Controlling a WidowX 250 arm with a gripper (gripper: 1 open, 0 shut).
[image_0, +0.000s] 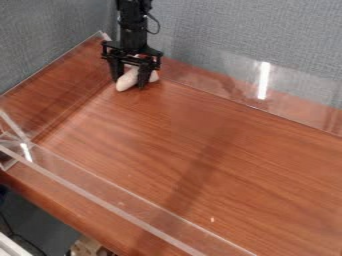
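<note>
My black gripper (132, 64) hangs low in the back left corner of the wooden table, its fingers down around a pale, elongated object (126, 81). The object lies on the wood, partly hidden by the fingers. I cannot tell whether the fingers are closed on it.
Clear plastic walls edge the table (201, 160), with grey padded panels behind on the left and at the back. The middle and right of the wooden surface are bare.
</note>
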